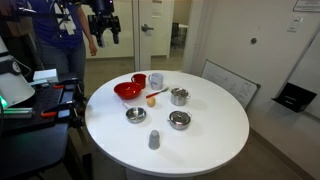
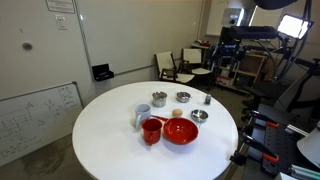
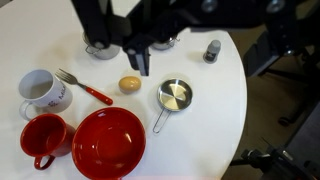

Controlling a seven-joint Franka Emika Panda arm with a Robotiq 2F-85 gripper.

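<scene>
My gripper [image 1: 106, 41] is raised high beyond the left side of the round white table, well clear of everything on it. It stands open, with nothing seen between its fingers. Below it in the wrist view lie a red bowl [image 3: 108, 143], a red mug [image 3: 40, 140], a white mug [image 3: 42, 93] and a fork with a red handle [image 3: 88, 88]. Near the middle is a brown egg-like object [image 3: 129, 84], beside a small steel pan [image 3: 174, 95] with a thin handle. The dark gripper hides part of the top of this view.
Farther across the table stand a steel pot [image 1: 179, 97], a second steel pot [image 1: 179, 120] and a grey shaker [image 1: 154, 140]. The table's right side is bare. A person [image 1: 62, 45] stands behind the arm, and a whiteboard [image 2: 37, 122] leans by the wall.
</scene>
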